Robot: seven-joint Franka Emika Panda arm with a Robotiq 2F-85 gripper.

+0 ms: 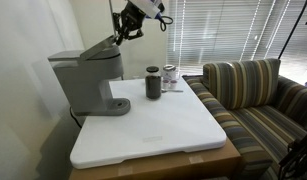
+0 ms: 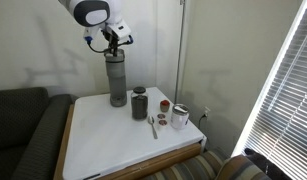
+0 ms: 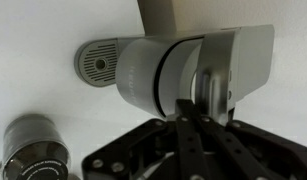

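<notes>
A grey pod coffee machine stands at the left end of the white table, its round drip tray at the front. In exterior view 1 its top cover slants up toward my gripper. From above, in the wrist view, the shiny grey lever on the machine's top reaches down to my gripper. The gripper is shut at the lever's edge, and nothing shows clearly between its fingers. Exterior view 2 has the gripper right over the machine.
A dark lidded jar stands on the white table beside the machine. To its right are a light can and a spoon. A small red-brown cup sits near the back edge. The table's front is clear; a striped sofa lies right.
</notes>
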